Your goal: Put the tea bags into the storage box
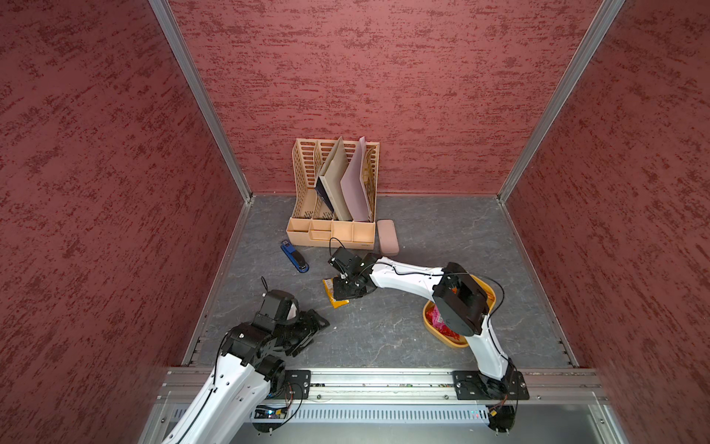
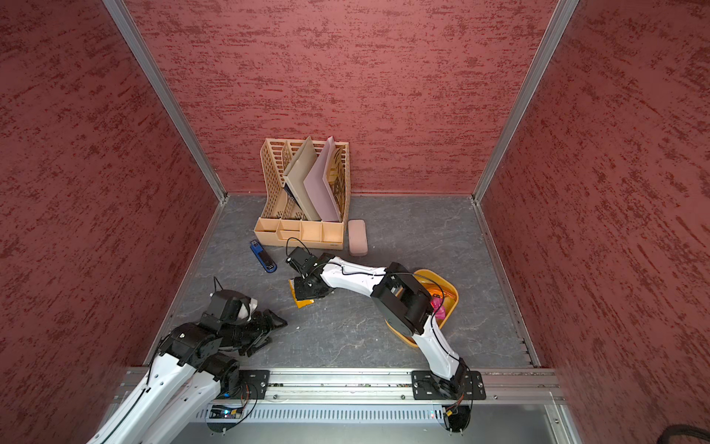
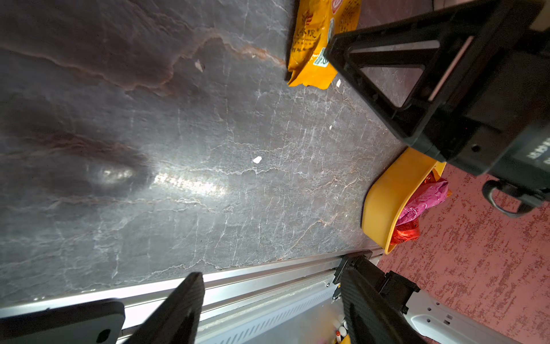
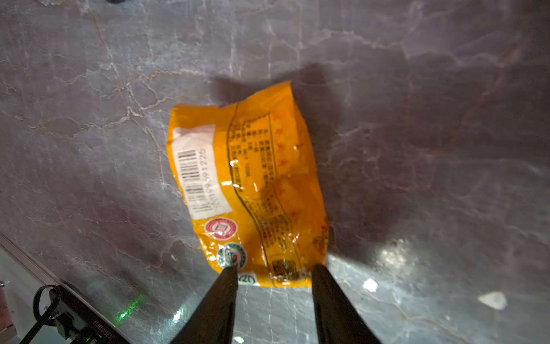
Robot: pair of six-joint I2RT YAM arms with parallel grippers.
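An orange tea bag lies flat on the grey floor, seen whole in the right wrist view and partly under the right gripper in both top views. My right gripper hangs just over the bag's near end, fingers apart, nothing visibly held. My left gripper is at the front left, apart from the bag, open and empty. The yellow storage box, holding red and pink packets, sits at the right, partly hidden by the right arm in the top views.
A wooden organizer with folders stands at the back. A blue device lies left of centre, and a pink case beside the organizer. The back right floor is clear.
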